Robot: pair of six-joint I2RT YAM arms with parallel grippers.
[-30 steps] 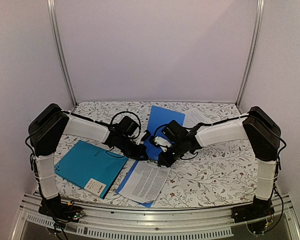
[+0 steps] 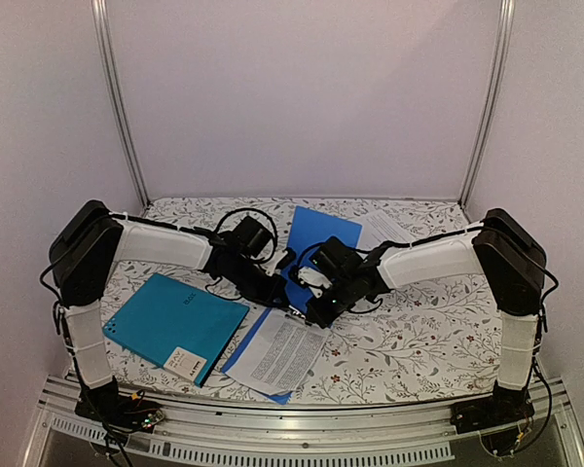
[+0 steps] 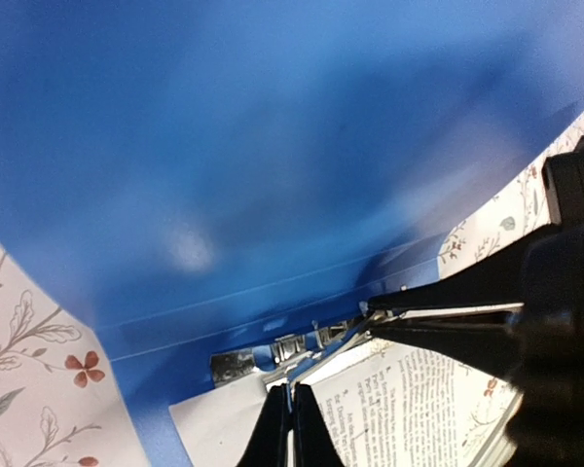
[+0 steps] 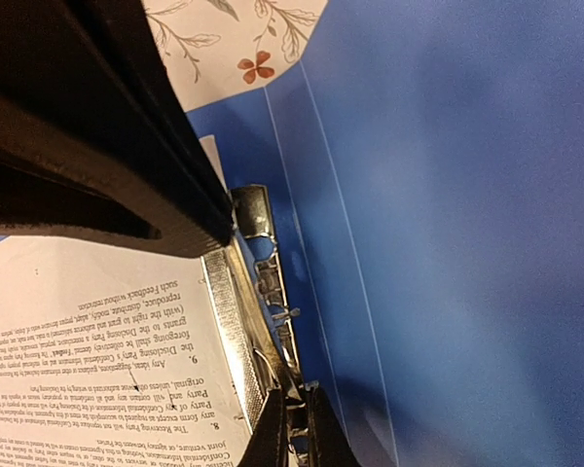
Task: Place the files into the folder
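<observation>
An open blue folder (image 2: pixel 321 230) lies at the table's centre, printed papers (image 2: pixel 274 355) on its near part beside a metal clip (image 4: pixel 253 212) along the spine. My left gripper is shut at the clip, seeming to pinch at most a thin part of it. My right gripper is at the clip's other part, its fingertips slightly apart, with a bit of the clip showing between them. In the top view both grippers (image 2: pixel 282 304) (image 2: pixel 313 313) meet over the clip, partly hiding it.
A teal folder (image 2: pixel 175 321) with a white label lies at the front left. More printed sheets (image 2: pixel 384 226) lie at the back right, behind my right arm. The right front of the table is clear.
My left gripper has moved slightly up and left, showing more of the clip between the grippers. The papers on the blue folder have shifted slightly toward the front left.
</observation>
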